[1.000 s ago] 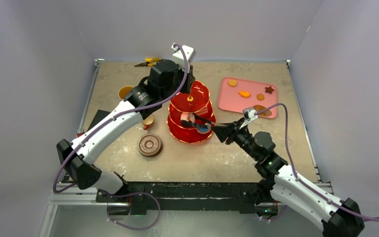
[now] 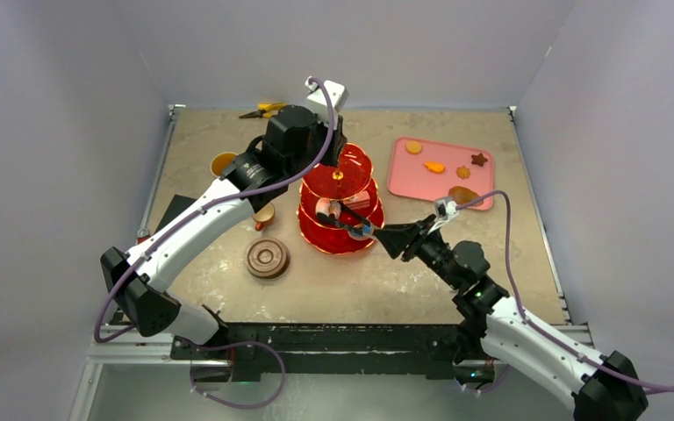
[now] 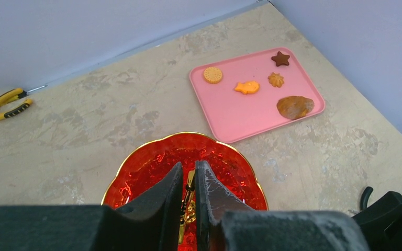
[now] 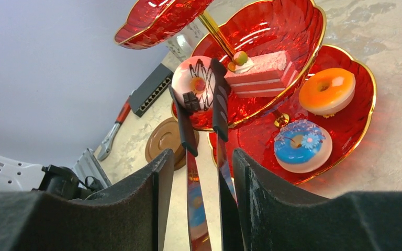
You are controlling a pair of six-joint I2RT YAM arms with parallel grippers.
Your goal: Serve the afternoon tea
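A three-tier red stand with gold rims stands mid-table. My left gripper is shut on its gold handle above the top plate. In the right wrist view, my right gripper is open, with dark-tipped metal tongs loose between its fingers. The tong tips straddle a pink donut with dark stripes at the middle plate. Whether they press it firmly, I cannot tell. Beside it lies a pink layered cake slice. On the bottom plate are an orange donut and a blue donut.
A pink tray at the back right carries several cookies and a brown bread piece. Left of the stand are cups, a brown round lid and yellow-handled pliers. The front right of the table is clear.
The right arm shifted slightly left and toward the front. The tongs and pink donut now sit a little farther left on the middle plate. The left arm stayed put.
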